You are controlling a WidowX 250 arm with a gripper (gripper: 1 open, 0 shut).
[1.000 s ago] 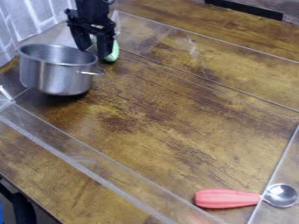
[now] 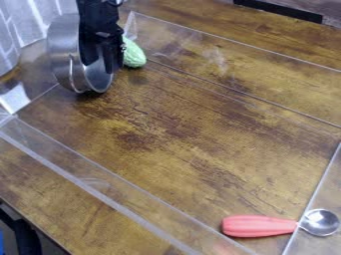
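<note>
A steel pot [image 2: 64, 58] at the upper left is tipped nearly onto its side. My dark gripper [image 2: 104, 40] is at its right side, partly over it; whether the fingers are shut on the pot is unclear. A pale green object [image 2: 134, 54] lies just behind and right of the gripper, partly hidden.
A red-handled scoop [image 2: 260, 225] lies at the bottom right. Clear plastic borders frame the wooden table [image 2: 200, 129], whose middle is bare. A wrinkled pale sheet lines the upper left edge.
The pot has gone from upright to tipped steeply, with my gripper moving along beside it. More of the green object shows than a second ago.
</note>
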